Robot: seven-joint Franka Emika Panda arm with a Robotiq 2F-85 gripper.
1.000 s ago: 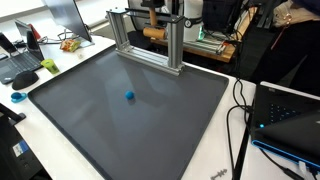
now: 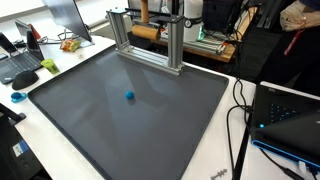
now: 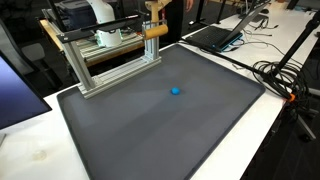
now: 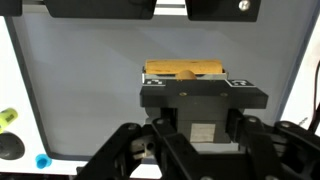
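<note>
My gripper is shut on a wooden piece (image 4: 185, 67), whose pale front edge and rounded brown knob show past the dark fingers in the wrist view. In exterior view 1 the same wooden piece (image 2: 146, 31) hangs near the top edge, beside the metal frame. It appears as an orange-brown roll-like wooden piece (image 3: 155, 31) at the frame's right end in exterior view 2. A small blue object (image 2: 129, 95) lies alone on the grey board (image 2: 150, 130); in exterior view 2 this blue object (image 3: 175, 91) is right of the middle.
An upright metal frame (image 3: 120, 72) stands along one edge of the board. A green cup (image 2: 50, 65) and a blue item (image 2: 18, 96) sit on the white table left of it. Cables (image 2: 238, 105) run along the right side. Most of the board is bare.
The wooden piece has shifted slightly to the left in exterior view 1, with the gripper. The blue object on the board has stayed in place.
</note>
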